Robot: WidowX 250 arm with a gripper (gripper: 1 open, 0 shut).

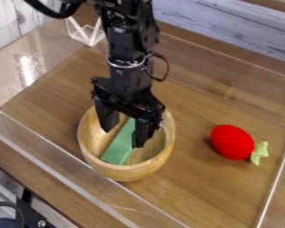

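My black gripper [126, 125] reaches down from the top into a round wooden bowl [157, 165], its fingers open, one toward the bowl's left side and one toward the right. Between and below them a green oblong block [118, 149] lies in the bowl, partly hidden by the gripper. Whether the fingers touch the block I cannot tell.
A red plush vegetable with a green top [232, 142] lies on the wooden table [216, 89] to the right of the bowl. The table's back and left are clear, bordered by transparent edges.
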